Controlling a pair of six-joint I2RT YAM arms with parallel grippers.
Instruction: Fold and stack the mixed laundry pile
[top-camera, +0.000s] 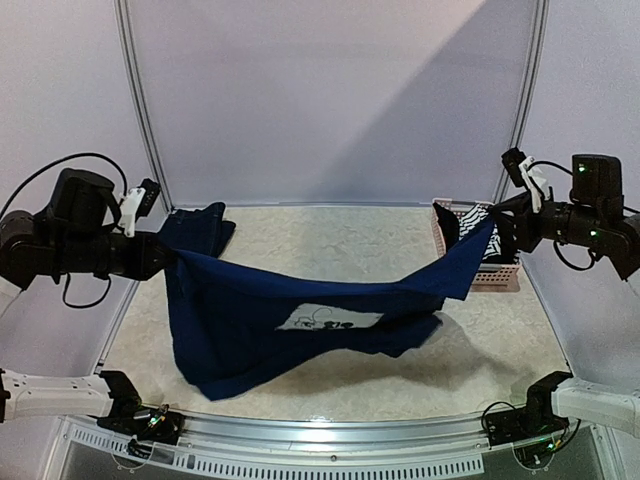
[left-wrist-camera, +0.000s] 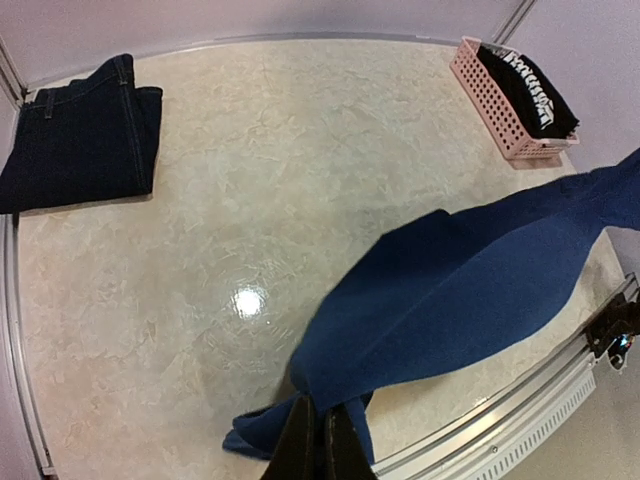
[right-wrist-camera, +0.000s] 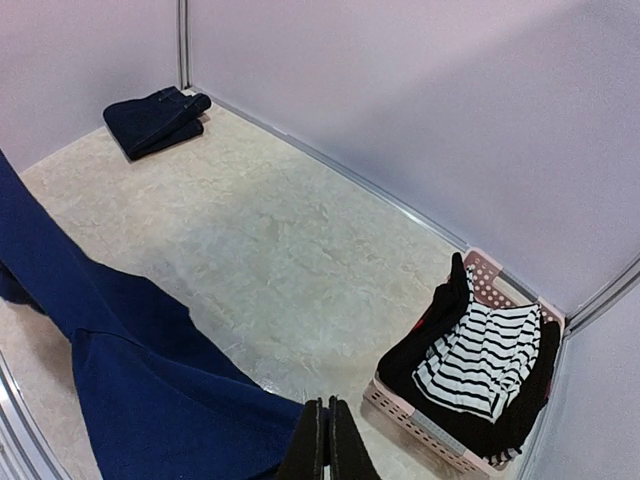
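Note:
A navy blue garment (top-camera: 240, 310) with a pale printed patch (top-camera: 330, 318) hangs stretched between my two grippers over the table. My left gripper (top-camera: 168, 258) is shut on one corner at the left; in its wrist view the cloth (left-wrist-camera: 400, 310) runs from the fingertips up to the right. At the right side my right gripper (top-camera: 497, 212) is shut on the opposite corner, and the cloth (right-wrist-camera: 190, 400) stretches off leftward in its wrist view. The garment sags in the middle, its lower edge uneven. Dark folded jeans (top-camera: 195, 230) lie at the back left.
At the back right stands a pink basket (top-camera: 440, 235) holding black clothing and a black-and-white striped piece (right-wrist-camera: 485, 355). The pale tabletop (top-camera: 330, 225) is bare between the jeans and the basket. A metal rail (top-camera: 330, 430) runs along the front edge.

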